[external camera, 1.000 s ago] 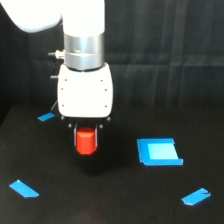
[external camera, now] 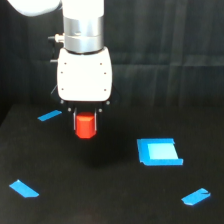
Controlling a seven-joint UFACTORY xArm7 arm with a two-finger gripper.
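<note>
The white gripper body hangs in the upper left-centre of the view, with its dark fingers pointing down. Between the tips of my gripper (external camera: 85,122) is a small red object (external camera: 85,126); the gripper is shut on it. Part of the object is hidden by the fingers. Its height above the black table is hard to judge from this one angle.
A pale square (external camera: 161,151) framed in blue tape (external camera: 159,163) lies to the right. Blue tape strips mark the table at the front left (external camera: 24,189), front right (external camera: 196,197) and back left (external camera: 49,116). Much of the black table (external camera: 110,190) is bare.
My gripper and the red object have shifted up in the view together, keeping the same position relative to each other. The tape and the pale square have not moved.
</note>
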